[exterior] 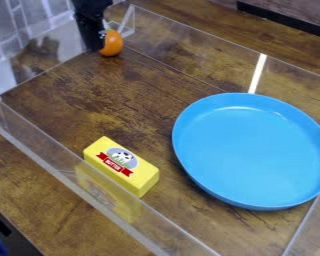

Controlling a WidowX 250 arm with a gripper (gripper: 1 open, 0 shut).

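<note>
My dark gripper (pixel 93 37) is at the top left, just left of and beside an orange round object (pixel 111 43); its fingers look shut, though they are small and dark, and I see nothing clearly between them. A yellow box (pixel 120 166) with a red label and cow picture lies at the lower middle. A large blue plate (pixel 250 150) sits on the right.
The wooden surface is bordered by clear plastic walls at left and front. The middle of the wood (pixel 123 100) is bare. A pale strip (pixel 256 72) stands near the back right, and a small cream object shows at the right edge.
</note>
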